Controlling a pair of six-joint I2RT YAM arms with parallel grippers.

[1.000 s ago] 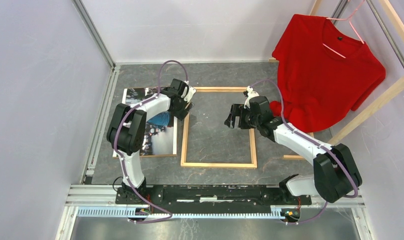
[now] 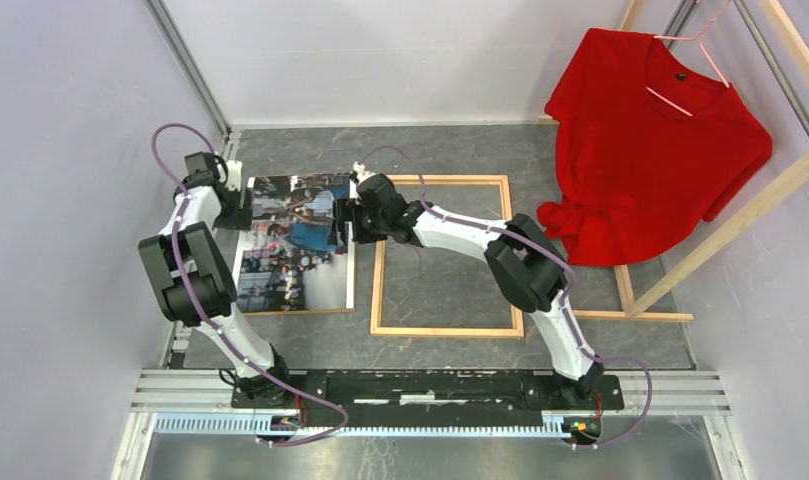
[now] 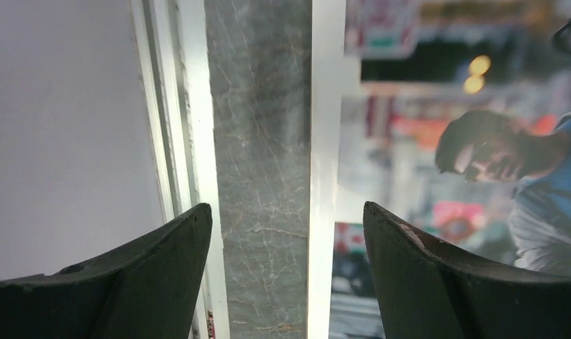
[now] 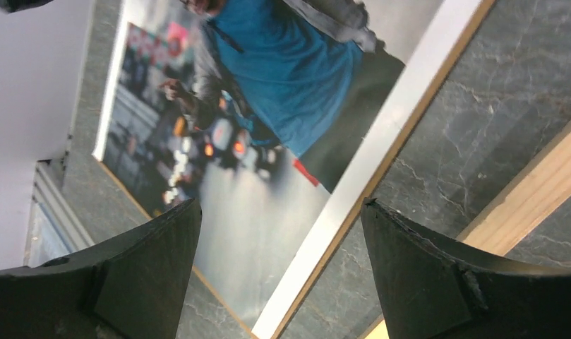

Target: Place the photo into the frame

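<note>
The photo (image 2: 295, 285), a canvas with white side edges, lies flat at the left of the grey floor. To its right lies the empty wooden frame (image 2: 446, 332). My left gripper is over the photo's left edge, its fingers apart with that white edge showing between them. Over the photo's right edge hangs my right gripper, open; the white edge runs between its fingers, and neither finger visibly touches it. In the right wrist view a strip of the wooden frame (image 4: 526, 194) shows beyond the right finger.
A red T-shirt (image 2: 650, 150) hangs on a wooden rack (image 2: 725, 230) at the right. Walls (image 2: 70, 200) close in the left side, near the left arm. Bare floor (image 2: 445, 260) shows inside the frame.
Both arms have moved left: the left gripper from the frame's left side to the photo's left edge, the right from the frame's right side to the photo's right edge. The frame shifted slightly right.
</note>
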